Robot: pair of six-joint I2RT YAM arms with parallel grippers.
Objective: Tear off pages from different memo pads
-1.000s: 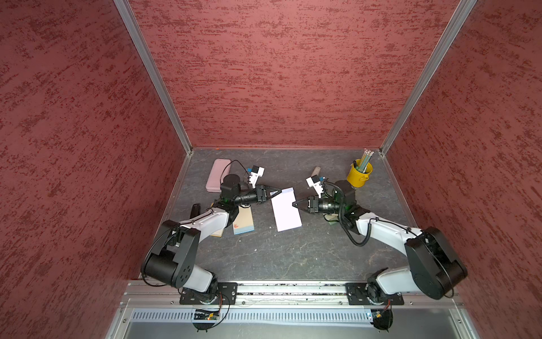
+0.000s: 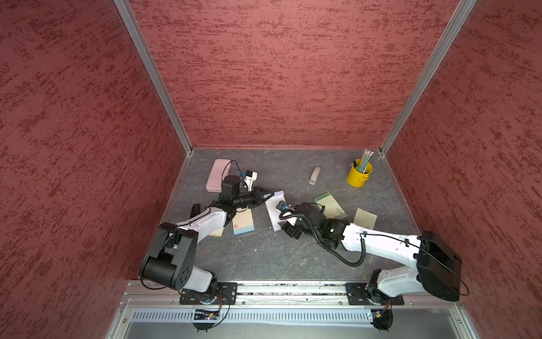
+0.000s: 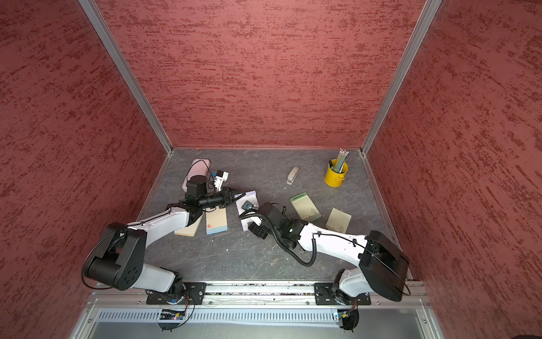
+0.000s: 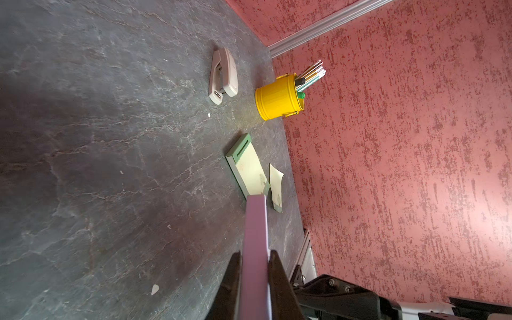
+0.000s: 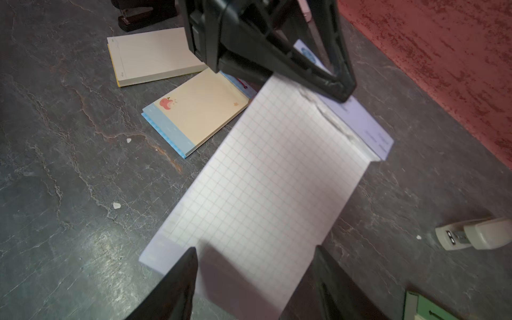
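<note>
A lilac-edged memo pad with a white grid page point(image 5: 266, 176) is held up off the table, its bound top edge pinched by my left gripper. In the left wrist view the pad's lilac side point(image 4: 256, 229) stands edge-on between the fingers. My right gripper is open over the pad's lower end, one finger on either side in the right wrist view; whether it touches the paper I cannot tell. A cream and blue pad point(image 5: 205, 109) and a white pad with yellow backing point(image 5: 154, 58) lie at the left. At the right is a green-topped pad point(image 3: 305, 206).
A pale sheet or pad point(image 2: 364, 218) lies right of the green one. Farther back are a beige stapler point(image 2: 314, 175), a yellow bucket of pencils point(image 2: 356, 178) and a pink case point(image 2: 218, 175). The front middle table is clear.
My right gripper has swung left and forward from the pad's right side, turning downward over its lower part. The left gripper, still holding the pad, moved slightly left.
</note>
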